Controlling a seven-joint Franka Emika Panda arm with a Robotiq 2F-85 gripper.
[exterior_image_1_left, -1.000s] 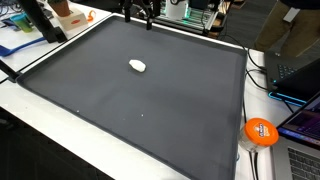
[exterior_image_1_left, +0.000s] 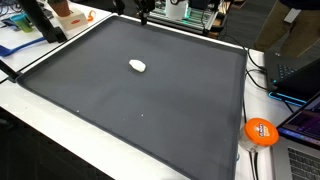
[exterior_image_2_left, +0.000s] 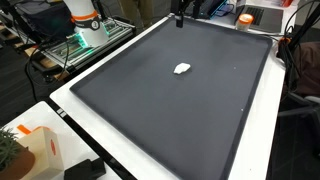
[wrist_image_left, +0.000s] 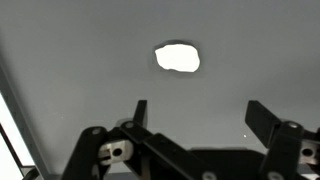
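A small white flat piece (exterior_image_1_left: 137, 66) with an uneven outline lies on the dark grey board (exterior_image_1_left: 130, 110), towards its far side. In exterior view 2 the same white piece (exterior_image_2_left: 182, 68) is near the middle of the board. My gripper is open, its two dark fingers wide apart and only bare grey surface between them. Seen from the wrist, the white piece (wrist_image_left: 178, 56) is ahead of the fingertips and apart from them. At the board's far edge, the gripper (exterior_image_2_left: 180, 20) appears small in exterior view 2.
An orange-lidded container (exterior_image_1_left: 261, 132) stands on the white table beside the board. A potted plant (exterior_image_2_left: 12, 152) is at the near left of exterior view 2. A laptop (exterior_image_1_left: 300, 82) sits to the right in exterior view 1. Most of the board is bare.
The gripper has shifted a little at the board's far edge. The white piece has not moved.
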